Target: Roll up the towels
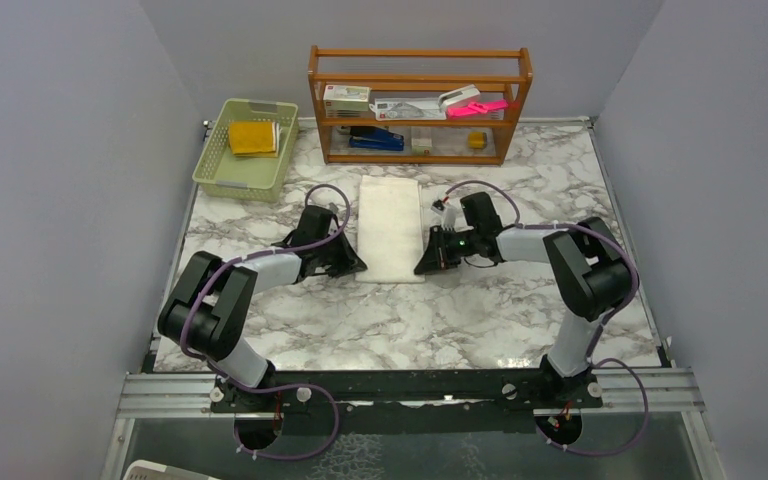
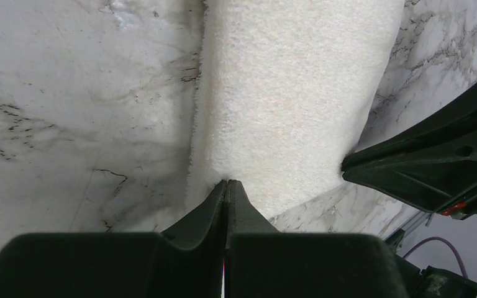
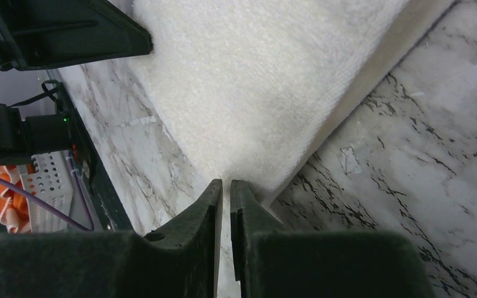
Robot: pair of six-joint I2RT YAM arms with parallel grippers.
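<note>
A white towel [image 1: 391, 228] lies as a long folded rectangle in the middle of the table. At its near left corner sits my left gripper [image 1: 364, 268], shut; in the left wrist view its fingertips [image 2: 235, 189] meet against the towel [image 2: 292, 93], and no cloth clearly shows between them. My right gripper [image 1: 419, 270] is at the near right corner. Its fingers stand slightly open in the right wrist view, with the tips straddling the corner of the towel [image 3: 242, 87]; some white shows in the narrow gap.
A green basket [image 1: 241, 188] holding folded yellow cloth [image 1: 254, 138] stands at the back left. A wooden rack [image 1: 420, 122] with boxes and a pink item [image 1: 476, 108] is at the back. The marble table [image 1: 390, 330] is bare in front of the towel.
</note>
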